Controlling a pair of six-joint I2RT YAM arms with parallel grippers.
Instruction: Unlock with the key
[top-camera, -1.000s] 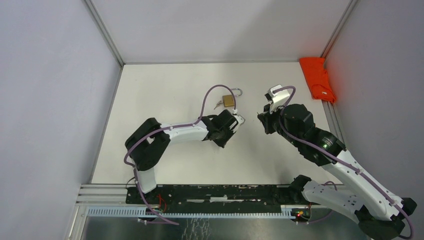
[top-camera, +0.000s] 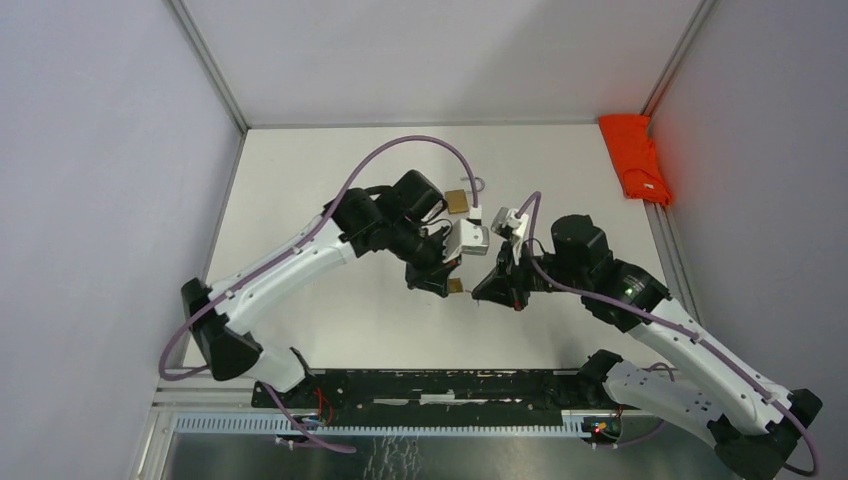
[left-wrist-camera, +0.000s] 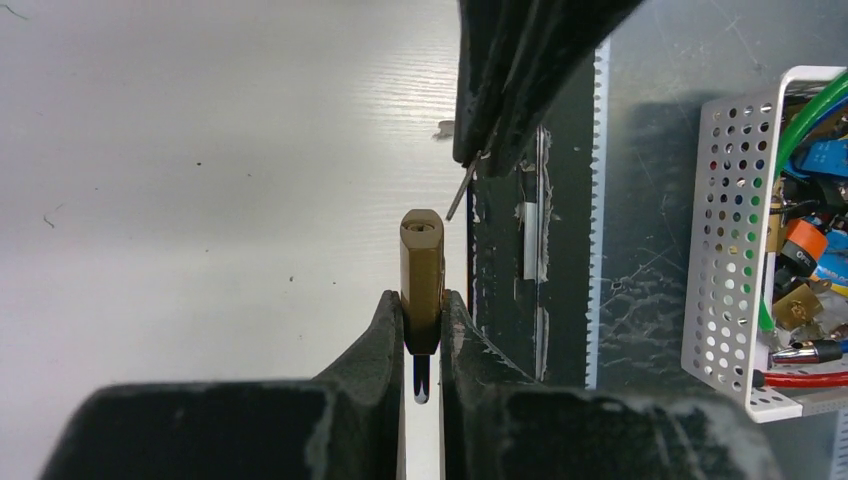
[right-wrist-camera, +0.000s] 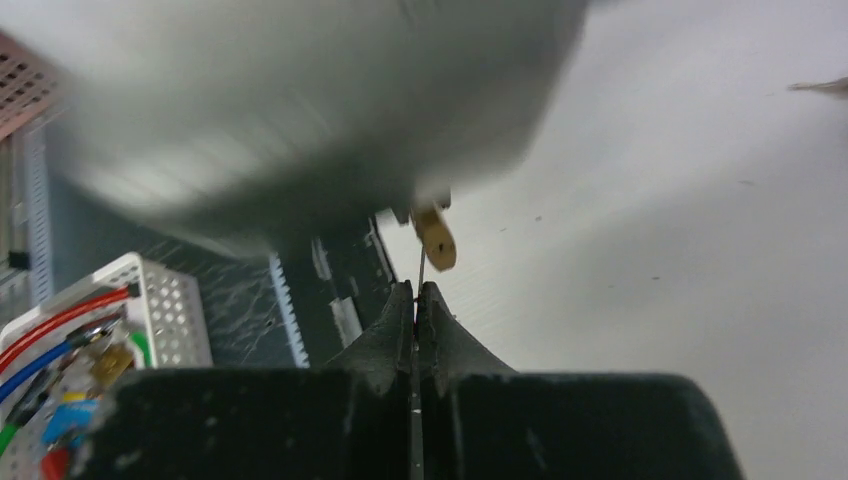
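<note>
A brass padlock (left-wrist-camera: 421, 265) is clasped between the fingers of my left gripper, its keyhole end facing outward and part of its shackle showing below. In the top view its small brass face (top-camera: 455, 285) shows by the tip of the left gripper (top-camera: 448, 286). My right gripper is shut on a thin metal key (right-wrist-camera: 421, 268). The key's shaft (left-wrist-camera: 461, 193) sticks out near the padlock's keyhole end in the left wrist view, with a small gap between them. The right gripper (top-camera: 478, 296) faces the left one from the right.
A second brass padlock (top-camera: 456, 202) lies farther back on the white table (top-camera: 330, 180), its shackle partly in view. An orange cloth (top-camera: 636, 158) rests at the back right corner. A white basket (left-wrist-camera: 735, 240) of mixed items stands off the table.
Both arms have moved: the left has risen with the brass padlock now showing in its gripper; the right gripper has come left and toward the front, close to the left one.
</note>
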